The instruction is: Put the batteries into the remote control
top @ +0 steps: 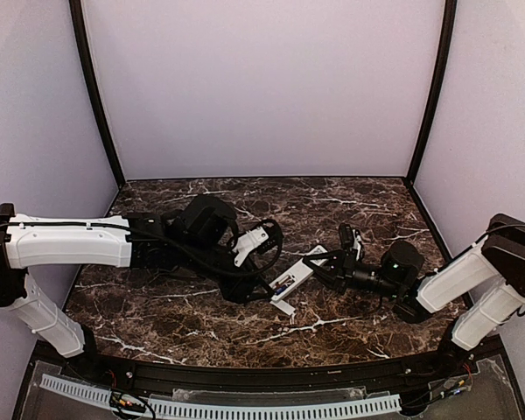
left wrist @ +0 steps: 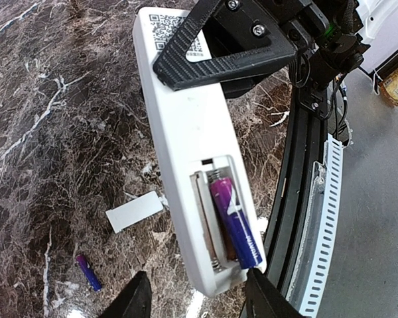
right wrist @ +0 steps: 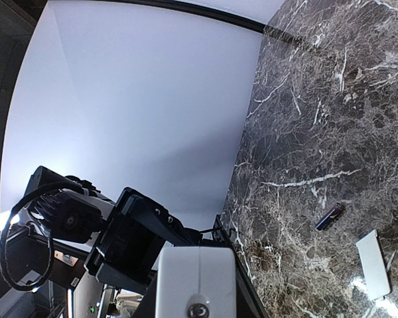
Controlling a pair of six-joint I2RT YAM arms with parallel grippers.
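The white remote (left wrist: 186, 126) is held in the air by my right gripper (top: 328, 267), shut on its upper end. Its battery compartment faces the left wrist view, with one purple battery (left wrist: 233, 218) lying in it on a spring, its lower end near the compartment's edge; the other slot shows bare. My left gripper is at the remote's lower end, its fingertips apart, part open. A loose battery (left wrist: 89, 271) and the white cover (left wrist: 134, 212) lie on the table.
The dark marble table (top: 271, 206) is clear at the back. Both arms meet over the middle front. A metal rail (top: 271, 408) runs along the front edge.
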